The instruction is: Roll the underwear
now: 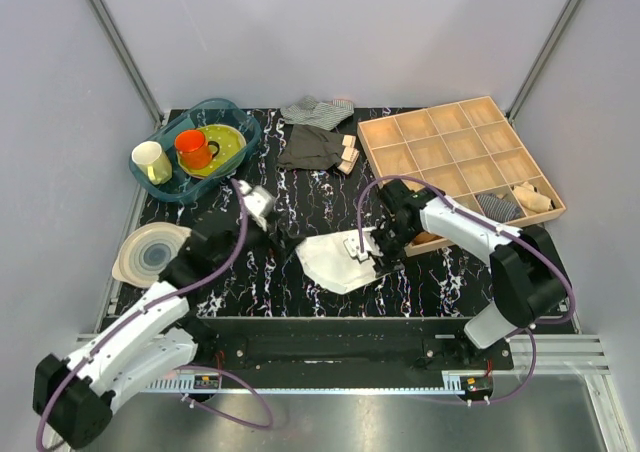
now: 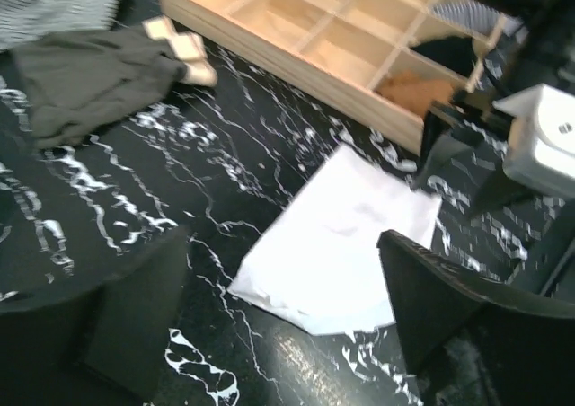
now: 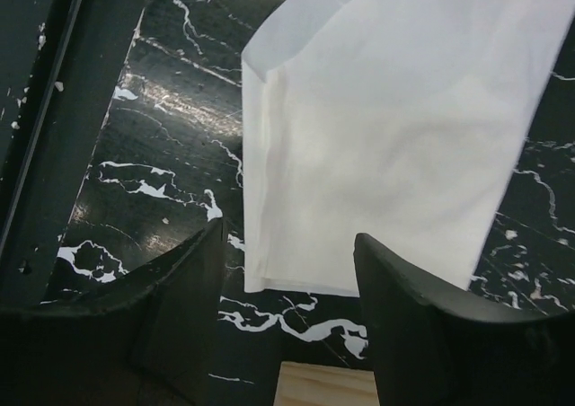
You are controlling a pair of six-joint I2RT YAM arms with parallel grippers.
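Observation:
Spread flat on the dark marbled table is the white underwear (image 1: 330,264), folded into a panel with one corner pointing left. My left gripper is open and apart from the cloth; from above, the left gripper (image 1: 287,246) is just left of it. Over the underwear's right end is my right gripper (image 1: 388,256), partly hiding that end. In the right wrist view the fingers (image 3: 193,271) stand apart near the near edge of the underwear (image 3: 386,154), with nothing gripped between them.
A wooden compartment box (image 1: 425,162) lies at the back right, its near corner close to the right gripper; a few cells hold rolled items. Dark grey cloth (image 1: 312,148) and striped cloth (image 1: 318,113) lie at the back. A teal basket (image 1: 185,184) with cups stands back left.

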